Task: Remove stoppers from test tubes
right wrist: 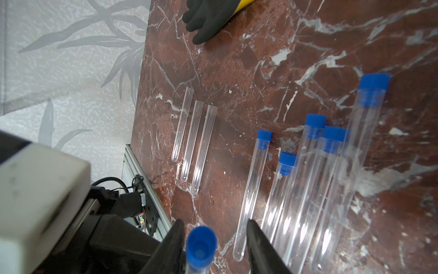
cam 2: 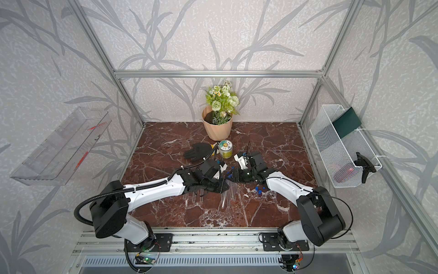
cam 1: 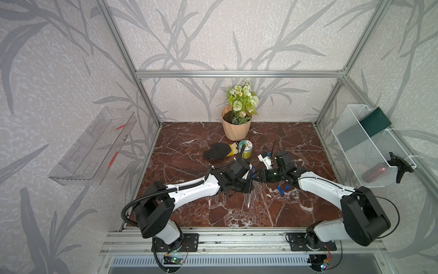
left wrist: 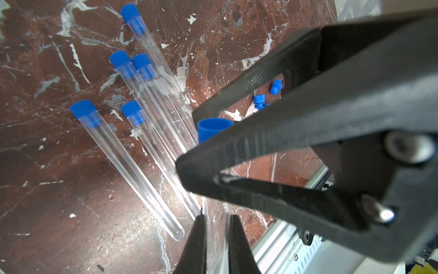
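Note:
My left gripper is shut on a clear test tube [left wrist: 215,246], whose blue stopper [left wrist: 214,127] faces up. Around that stopper stand the fingers [left wrist: 255,141] of my right gripper. In the right wrist view the stopper [right wrist: 201,246] sits near one finger, with a gap to the other, so the right gripper is part open. Several stoppered tubes [left wrist: 132,169] lie side by side on the table, some overlapping. Farther left lie 3 tubes [right wrist: 193,141] without stoppers.
Loose blue stoppers [cam 1: 281,189] lie on the table beneath the right arm. Behind the grippers are a black-and-yellow glove [cam 1: 218,150], a tin [cam 1: 246,149] and a potted plant [cam 1: 236,127]. The table's right rear is clear.

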